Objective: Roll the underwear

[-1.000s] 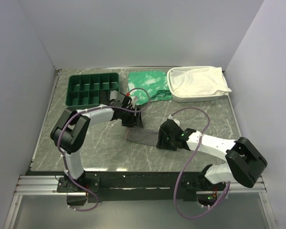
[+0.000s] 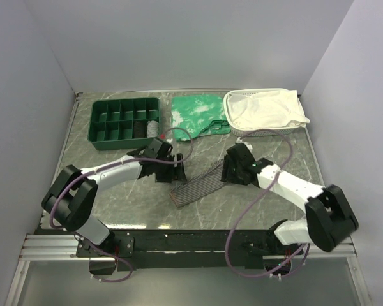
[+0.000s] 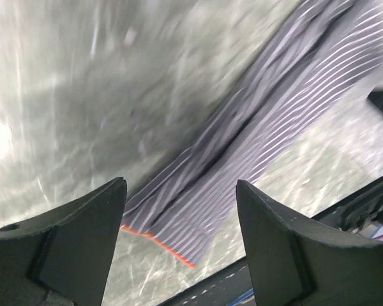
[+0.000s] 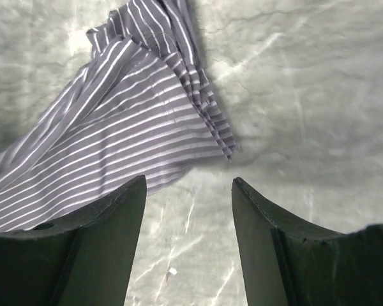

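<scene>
Striped grey underwear (image 2: 195,190) with an orange edge lies folded in a long strip on the marble table, slanting up to the right. My left gripper (image 2: 175,171) hangs over its left part; in the left wrist view its fingers (image 3: 70,242) are apart above the orange-edged end, with nothing shown held. My right gripper (image 2: 228,171) is over the right end; in the right wrist view its fingers (image 4: 99,248) stand apart beside the cloth (image 4: 134,140), holding nothing.
A green divided box (image 2: 102,127) stands at back left, a folded green cloth (image 2: 195,111) at back centre, and a white basket (image 2: 236,127) with white fabric at back right. The table's front edge is near both arms; bare table lies on either side.
The underwear has turned, its left end now nearer the front and its right end farther back. My left gripper has moved toward the front, my right one toward the back and right.
</scene>
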